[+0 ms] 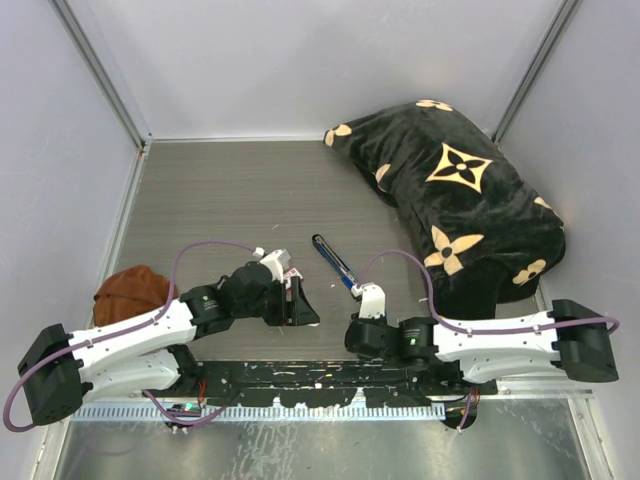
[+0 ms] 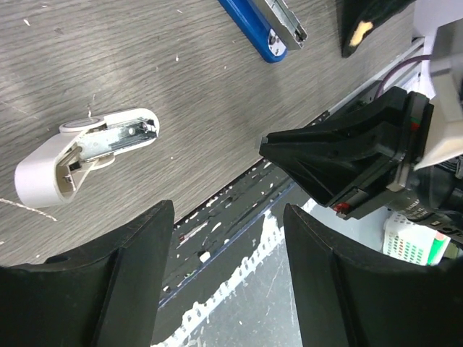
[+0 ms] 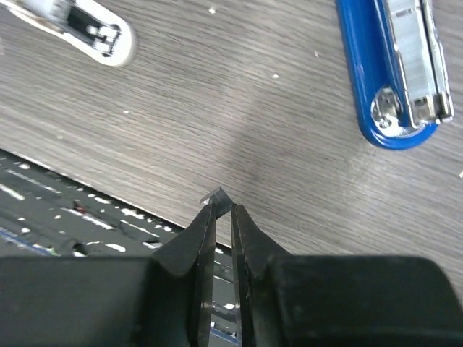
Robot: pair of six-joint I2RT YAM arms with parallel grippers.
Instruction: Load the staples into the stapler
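Observation:
The blue stapler [image 1: 335, 262] lies diagonally mid-table, its metal channel exposed. Its lower end [image 2: 271, 29] appears at the top of the left wrist view, and at the upper right of the right wrist view [image 3: 394, 79]. A white stapler-like device [image 2: 94, 148] with an open metal tray lies on the table below my left gripper. The left fingers are apart and empty. My right gripper has its fingers close together, with a small grey strip, apparently staples [image 3: 218, 200], at their tips. It is beside the blue stapler's near end, apart from it.
A black patterned cushion [image 1: 480, 210] fills the right side. A brown cloth [image 1: 132, 293] lies at left. Something red and white [image 1: 293, 274] shows behind the left gripper. The table's far part is clear.

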